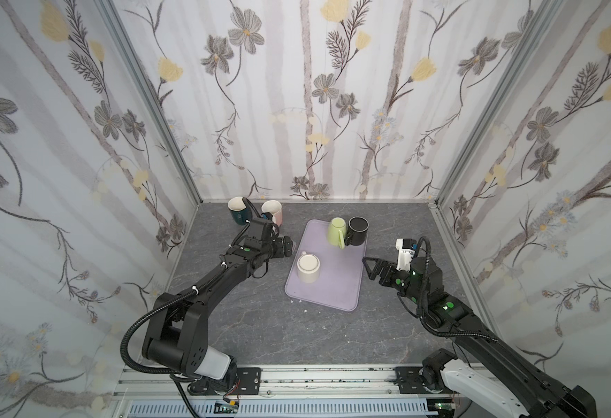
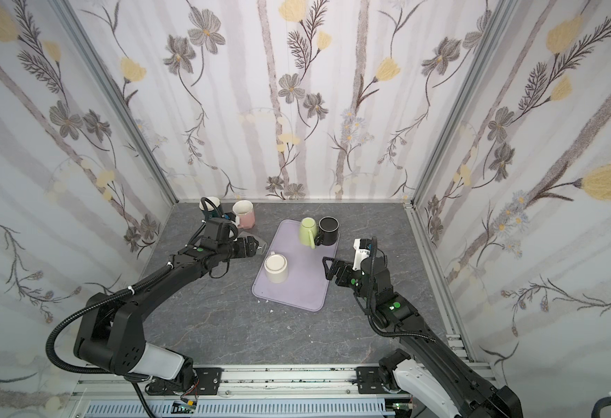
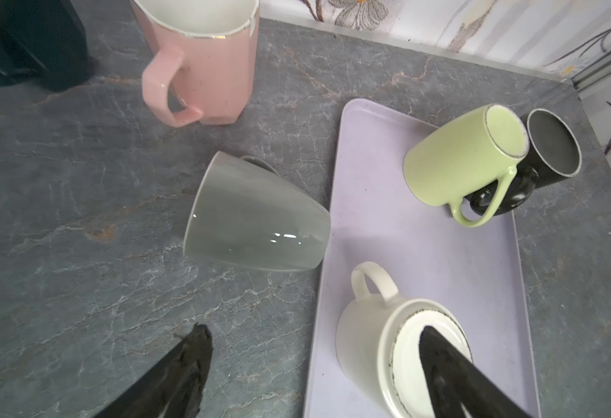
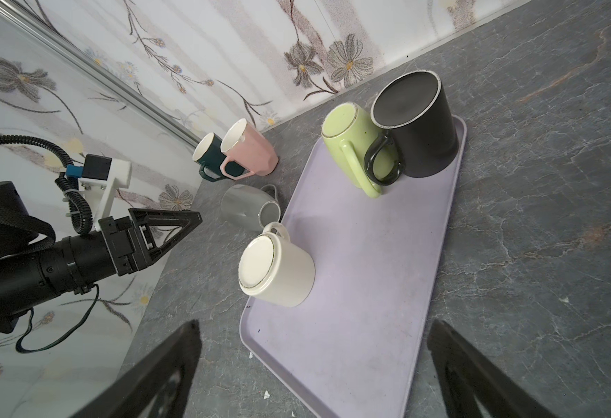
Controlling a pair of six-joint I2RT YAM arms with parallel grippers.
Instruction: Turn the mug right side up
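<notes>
The grey mug (image 3: 260, 219) lies on its side on the table, its base end against the tray's left edge and its rim turned away from the tray. Its handle shows only in part in the left wrist view. In the right wrist view the grey mug (image 4: 248, 207) sits behind the white mug. My left gripper is open and empty, above the table and left of the tray, apart from the grey mug. Over at the tray's right side, my right gripper hangs open with nothing between its fingers.
On the lilac tray (image 4: 361, 278) rest upside-down mugs: white (image 4: 277, 270), green (image 4: 350, 146) and black (image 4: 420, 129). Upright pink (image 3: 211, 69) and dark green (image 3: 30, 45) mugs stand at the back left. Free table lies in front of the tray.
</notes>
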